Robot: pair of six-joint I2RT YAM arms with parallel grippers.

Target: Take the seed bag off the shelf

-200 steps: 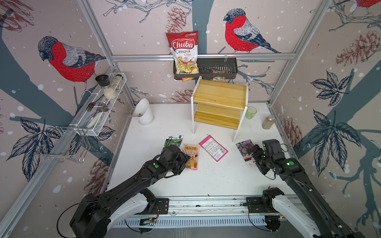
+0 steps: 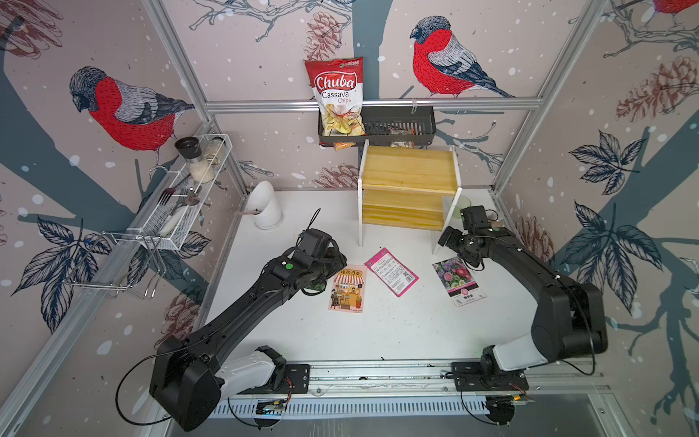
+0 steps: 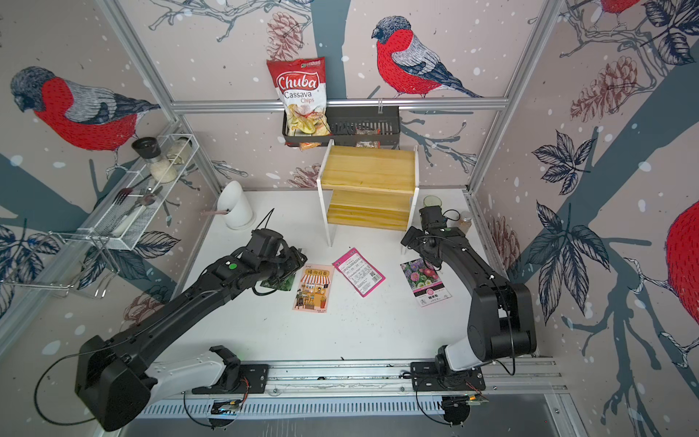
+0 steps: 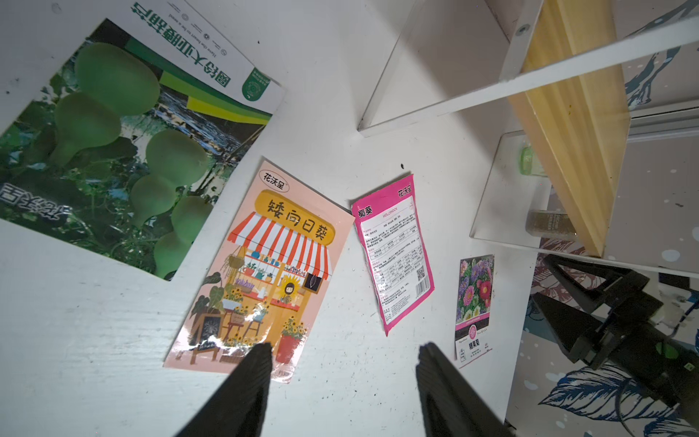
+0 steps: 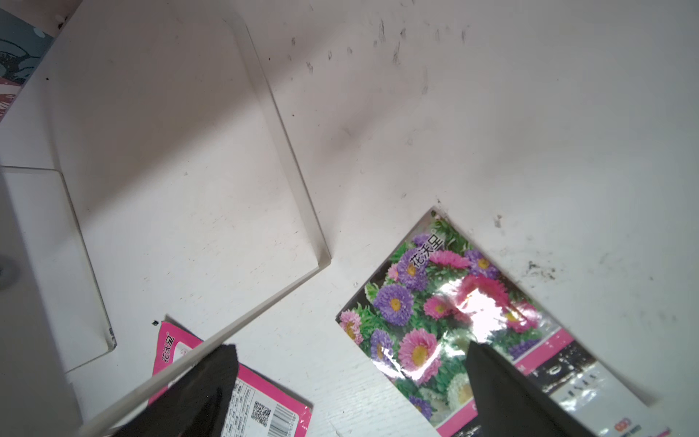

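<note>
Four flat seed bags lie on the white table: green gourd, orange sunflower, pink-edged and purple-flower. A two-tier wooden shelf with white frame stands behind them; no bag shows on it. My left gripper hovers open over the green and orange bags, empty. My right gripper is at the shelf's right front leg, above the purple-flower bag, open with nothing seen held.
A white container stands back left, a green glass back right. A chips bag sits in a wall basket. A wire rack hangs left. The front table is fairly clear.
Both grippers have moved back, the left one also up. My right gripper reached the shelf's leg, and the shelf has shifted slightly to the right and toward the back.
</note>
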